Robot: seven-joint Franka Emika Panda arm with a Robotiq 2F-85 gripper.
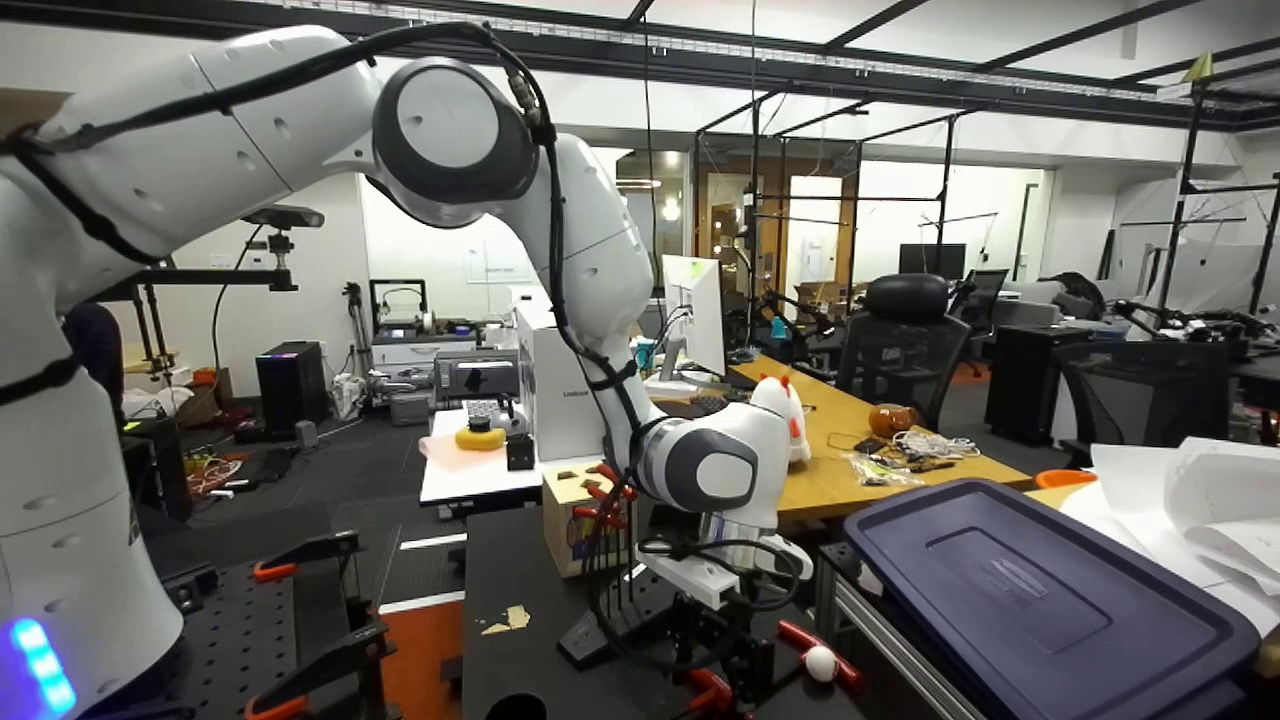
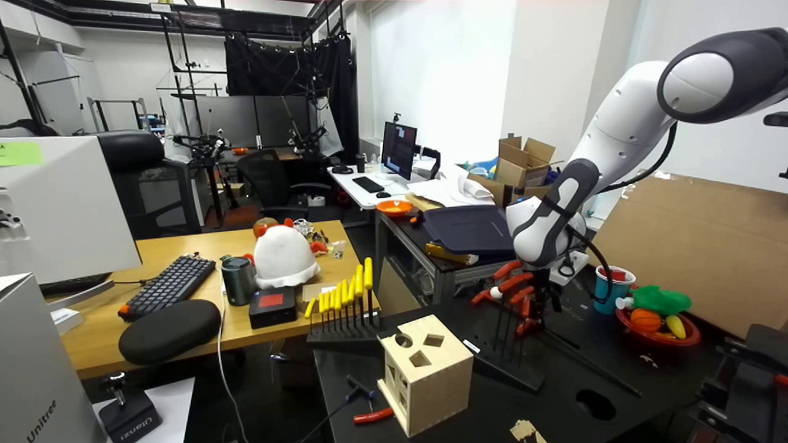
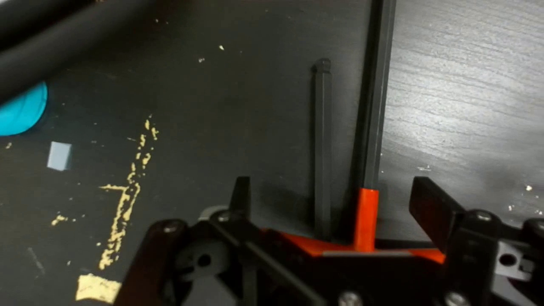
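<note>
My gripper is open, its fingers apart on either side of a red-handled T-shaped hex key lying on the black table. The key's red handle (image 3: 366,219) crosses between the fingers, partly hidden by the gripper body, and its long dark shaft (image 3: 380,102) runs away up the wrist view. A short dark rod (image 3: 322,148) lies alongside it. From outside, the gripper (image 1: 729,678) hangs low over the table, near a second red handle with a white ball (image 1: 821,664). Contact between fingers and key cannot be made out.
A black stand (image 1: 642,610) holds several red-handled keys beside the arm. A wooden shape box (image 2: 428,373) stands farther along. Opposite are a teal cup (image 2: 611,291) and a red bowl (image 2: 657,336) with toy fruit. A dark lid (image 1: 1044,600) lies off the table's side.
</note>
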